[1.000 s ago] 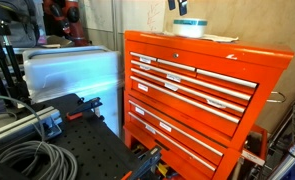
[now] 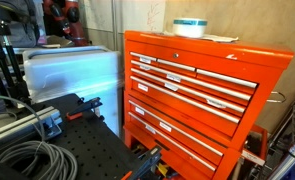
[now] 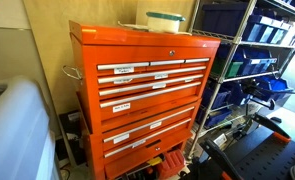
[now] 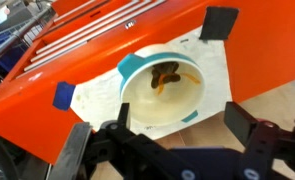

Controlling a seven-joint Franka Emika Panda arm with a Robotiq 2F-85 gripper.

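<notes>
A white bowl with a teal band (image 4: 133,64) sits on a white sheet (image 4: 215,62) on top of the red tool chest (image 4: 242,80). Inside it, the wrist view shows dark brown pieces (image 4: 165,74) and something orange. The same bowl (image 2: 190,27) stands upright on the chest in exterior view 1, and the bowl (image 3: 165,21) shows in exterior view 2. Above it, my gripper is open, its fingers wide apart at the bottom of the wrist view with nothing held. Neither exterior view shows the gripper.
The chest's drawers (image 2: 177,88) look shut. A white bin (image 2: 72,72) and a black perforated table (image 2: 82,140) with coiled cable (image 2: 35,160) lie left of it. Shelves with blue bins (image 3: 222,20) stand to its right in exterior view 2.
The bowl has not moved.
</notes>
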